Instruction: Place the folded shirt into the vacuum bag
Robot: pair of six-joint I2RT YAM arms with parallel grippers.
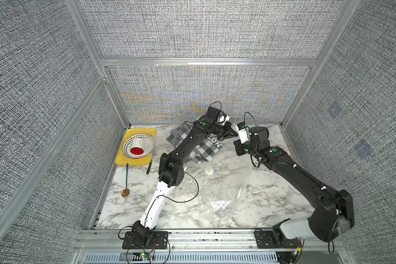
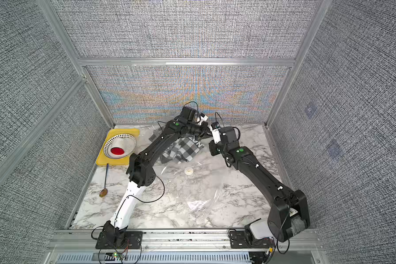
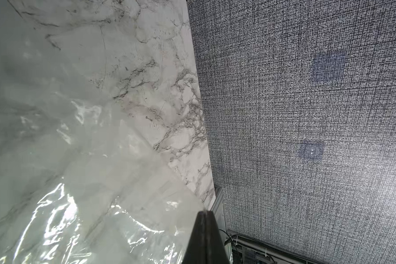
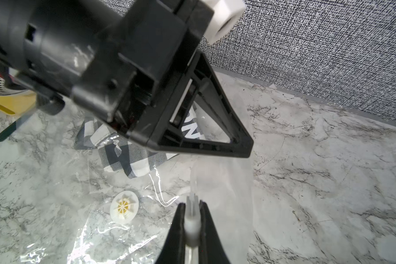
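The clear vacuum bag [image 4: 222, 189] is spread over the middle of the table; a white glint on its film lies toward the front. Film runs up to my left gripper, which is shut with the bag's thin edge at its tips. My right gripper is shut on a whitish part of the bag, close beside the left one. The black-and-white checked folded shirt [image 1: 206, 151] lies flat under the left arm, partly hidden by it. Whether the shirt is within the bag or behind its film, I cannot tell.
The bag's round white valve [image 4: 124, 207] shows in front of the shirt. At the left stand a yellow tray [image 1: 120, 159] with a bowl [image 1: 127, 143] and red-bottomed cup [image 1: 137, 151]; a ladle [image 1: 126, 191] lies before it. The table's right side is clear.
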